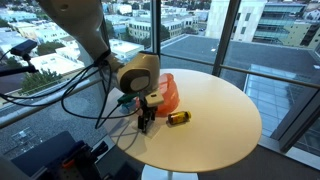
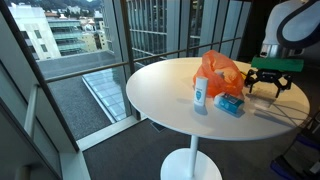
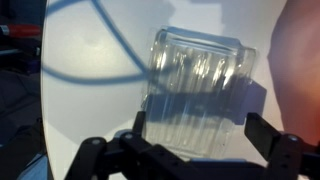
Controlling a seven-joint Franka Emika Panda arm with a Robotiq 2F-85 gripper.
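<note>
My gripper points down over the table with its fingers point(image 3: 253, 127) spread apart. Below it in the wrist view lies a clear, ridged plastic container point(image 3: 198, 82), roughly rectangular, flat on the white tabletop. Nothing is gripped; the container's near end is partly covered by the gripper body. In exterior view 1 the gripper point(image 1: 146, 122) is low over the table's left side, and the container cannot be made out there. Exterior view 2 shows the gripper point(image 2: 264, 88) at the table's right.
An orange plastic bag point(image 1: 169, 94) sits close beside the arm. A yellow and dark cylinder point(image 1: 179, 118) lies near it. Exterior view 2 shows a white bottle point(image 2: 200, 92) standing by a blue and white packet point(image 2: 230, 104). The right half of the round table point(image 1: 222, 112) is clear in exterior view 1.
</note>
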